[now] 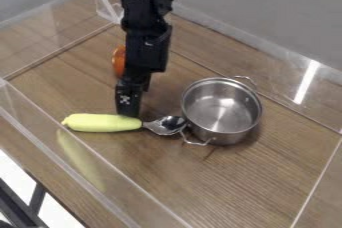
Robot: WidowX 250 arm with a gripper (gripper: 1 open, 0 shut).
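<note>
My black gripper (128, 100) hangs low over the wooden table, just above a pale yellow corn cob or similar toy (102, 122); whether its fingers are apart is hard to tell. To the right of the yellow toy lies a metal spoon (167, 124), beside a steel pot (222, 110) with two handles. An orange object (119, 60) is partly hidden behind the arm.
Clear table surface (241, 187) shows at the front right and at the left. Clear walls or panels border the workspace at the back, left and right.
</note>
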